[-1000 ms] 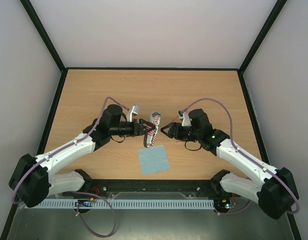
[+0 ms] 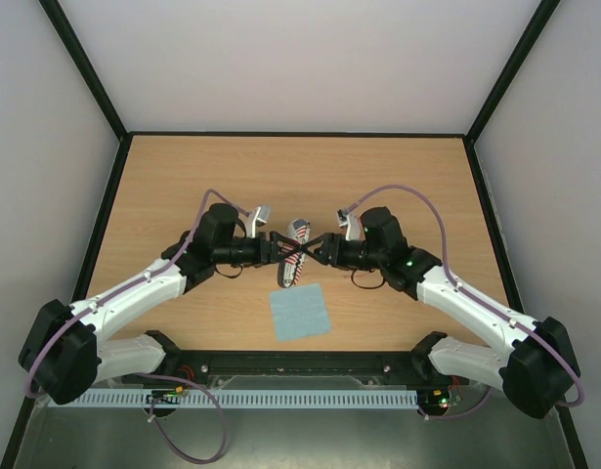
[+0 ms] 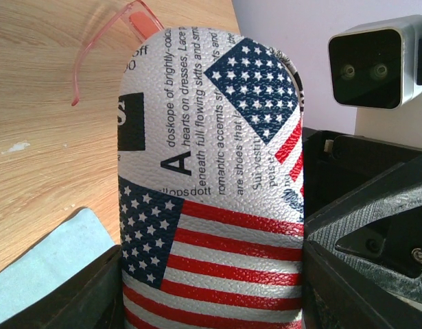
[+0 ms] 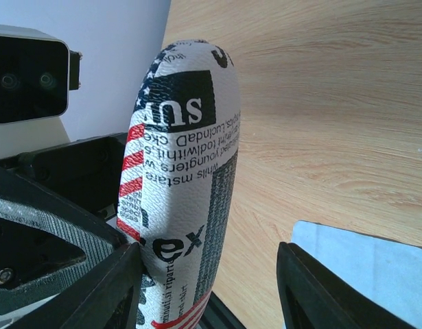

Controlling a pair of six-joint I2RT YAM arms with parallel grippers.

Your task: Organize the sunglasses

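Observation:
A glasses case with a US-flag and newsprint pattern is held above the table, its long side upright in the left wrist view. My left gripper is shut on the case, a finger on each side. From the other side, my right gripper reaches it with parted fingers. The case lies between them, against or very near one finger, with a clear gap to the other finger. Pink clear-framed sunglasses lie on the table, partly hidden behind the case. No opening of the case shows.
A light blue cloth lies flat on the table near its front edge, just below the grippers. The wooden table is bare at the back and on both sides.
My right gripper has moved left to the case, and its fingers now meet the left gripper's area. The case has shifted slightly left; the left arm is nearly still.

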